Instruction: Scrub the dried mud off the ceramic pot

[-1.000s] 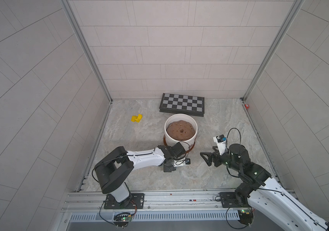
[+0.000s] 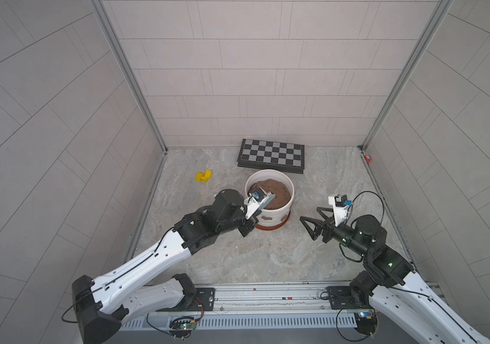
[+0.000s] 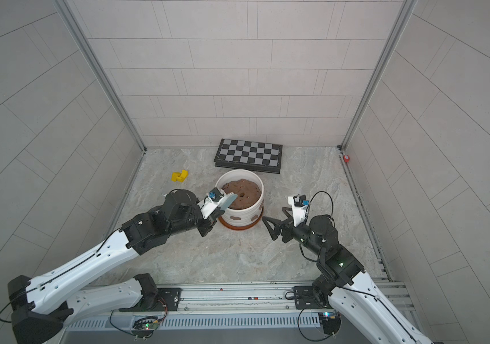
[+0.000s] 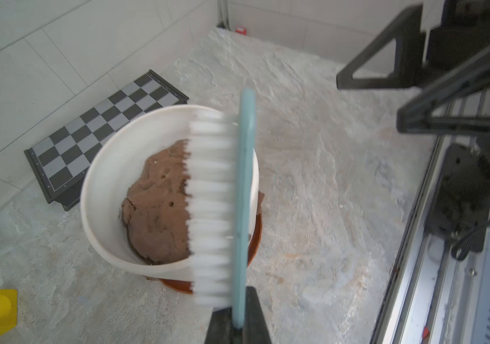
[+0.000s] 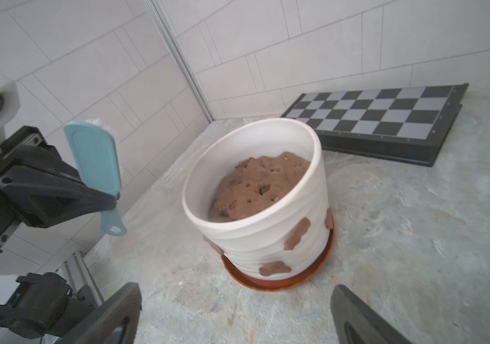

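The white ceramic pot (image 5: 245,240) stands on an orange-brown saucer (image 5: 276,282) and is filled with brown soil (image 5: 259,186). Several brown mud patches (image 5: 297,233) cling to its outer wall. A pale teal brush (image 4: 245,189) with white bristles is clamped by its handle in my left gripper, raised to the pot's left front. In the left wrist view the brush covers part of the pot's rim, its bristles facing left. My right gripper stands open at the pot's right front, nothing between its fingers.
A black-and-grey checkered board (image 2: 272,153) lies behind the pot. To the left rests a small yellow object (image 2: 203,176). Bare stone-patterned tabletop (image 2: 336,177) stretches right of the pot. Tiled walls enclose the back and sides.
My left gripper rose with the brush from the tabletop in front of the pot. My right gripper has lifted and shifted slightly right, staying open.
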